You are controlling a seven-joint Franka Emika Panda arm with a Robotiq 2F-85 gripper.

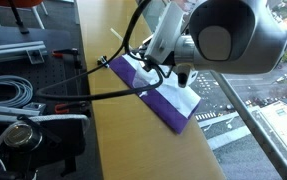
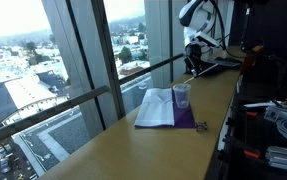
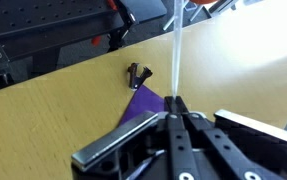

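Note:
A thin white straw-like stick (image 3: 177,55) runs up from between the fingertips of my gripper in the wrist view, and the gripper is shut on it. The arm hides the fingertips in exterior view 1, where a pale thin stick (image 1: 116,35) shows left of the arm. In exterior view 2 my gripper (image 2: 192,67) is small, above and behind a clear plastic cup (image 2: 181,96). That cup stands on a white and purple sheet (image 2: 155,108) on the table. Part of the purple area (image 3: 143,104) shows below the gripper in the wrist view.
A small dark item lies on the table (image 2: 113,160) beside the sheet. A dark cart (image 1: 33,75) with coiled cables stands along one side, and windows (image 2: 33,60) line the other. Bare tabletop extends in front of the sheet.

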